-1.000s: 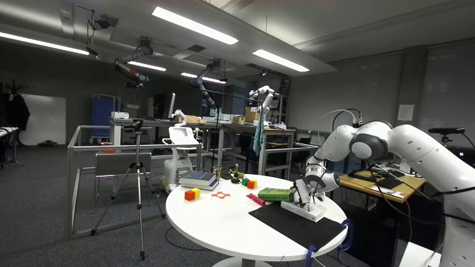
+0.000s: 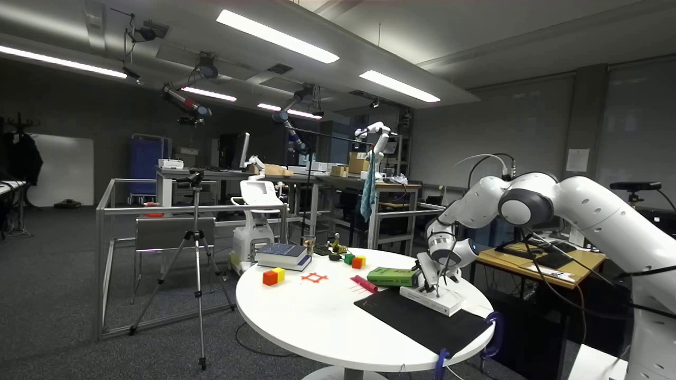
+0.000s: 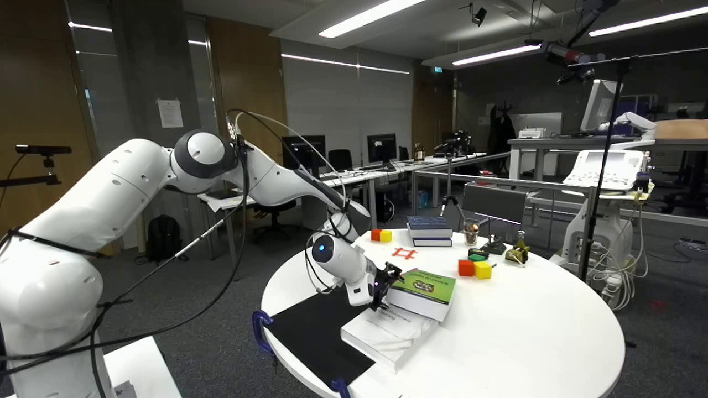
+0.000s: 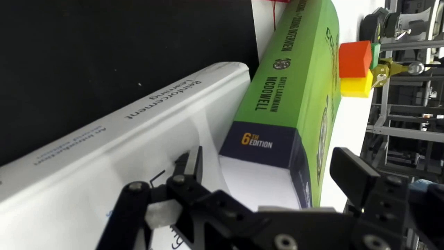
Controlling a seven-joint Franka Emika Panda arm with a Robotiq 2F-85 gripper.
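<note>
A thick green book (image 4: 277,83) lies with its end toward my gripper, which stands open. In the wrist view one finger (image 4: 192,164) is over the white book and the other finger (image 4: 351,177) is past the green cover, with the book's end framed between them. Whether either finger touches it I cannot tell. The white book (image 3: 390,331) lies flat, partly on the black mat (image 2: 423,316), close against the green book. In exterior view 2 my gripper (image 3: 386,286) is low at the green book's near corner, over the white book.
A red marker-like object (image 2: 364,284) lies by the green book. Red and yellow blocks (image 3: 474,268), more blocks (image 2: 273,276), an orange grid (image 3: 404,253) and stacked blue books (image 3: 429,230) sit farther off. Blue clamps (image 2: 496,334) grip the table edge. The table's front left is clear.
In exterior view 1 the wrist has shifted slightly left and tilted a little. Both books look unmoved.
</note>
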